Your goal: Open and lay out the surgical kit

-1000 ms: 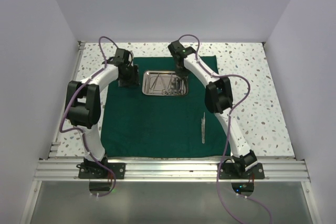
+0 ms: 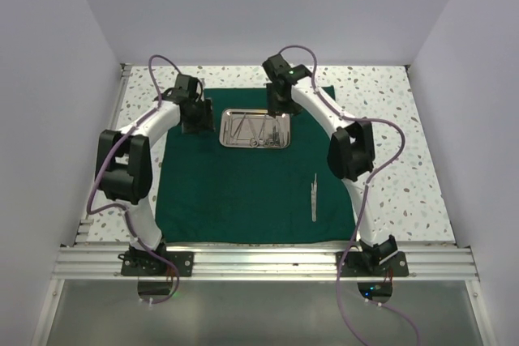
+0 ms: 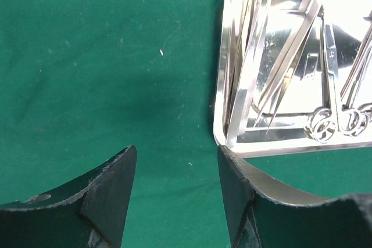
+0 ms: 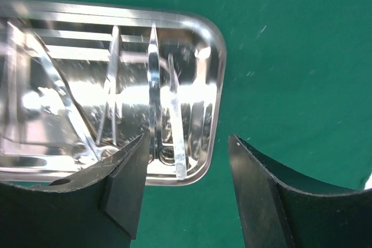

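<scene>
A shiny metal tray (image 2: pixel 255 147) lies on the green cloth (image 2: pixel 235 192), holding several steel instruments. Scissors-like tools with ring handles (image 3: pixel 321 125) and tweezers (image 3: pixel 289 56) show in the left wrist view. In the right wrist view, a slim scalpel-like tool (image 4: pixel 176 126) lies along the tray's right end. My left gripper is parted beside the tray's left end, only cloth between its fingers. Over the tray's right end, my right gripper stands open with nothing gripped. Two slim tools (image 2: pixel 314 200) rest on the cloth at lower right.
The cloth's middle and lower left are bare. Speckled white table (image 2: pixel 405 176) shows around it, with a metal rail (image 2: pixel 259 257) along the front edge. Purple cables trail from both arms.
My right gripper moved slightly near the tray's right end. The left arm has barely shifted. The tray has stayed put.
</scene>
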